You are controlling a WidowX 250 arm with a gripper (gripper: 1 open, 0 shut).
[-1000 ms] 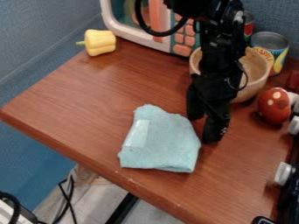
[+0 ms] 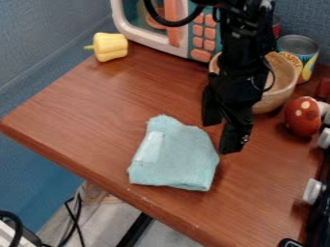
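My black gripper [image 2: 222,135] hangs low over the wooden table, just right of a folded light-blue cloth [image 2: 173,159] and in front of a beige bowl [image 2: 273,89], which it partly hides. Whether its fingers are open or shut is hard to make out.
A toy microwave [image 2: 161,29] stands at the back, with a yellow pepper [image 2: 108,46] to its left. Cans [image 2: 299,56], a red spotted toy [image 2: 302,117] and black equipment line the right side. The table's left part [image 2: 84,116] is clear.
The gripper has shifted very slightly, staying beside the cloth and in front of the bowl. The cloth has shifted slightly to the left; the other objects on the table look the same.
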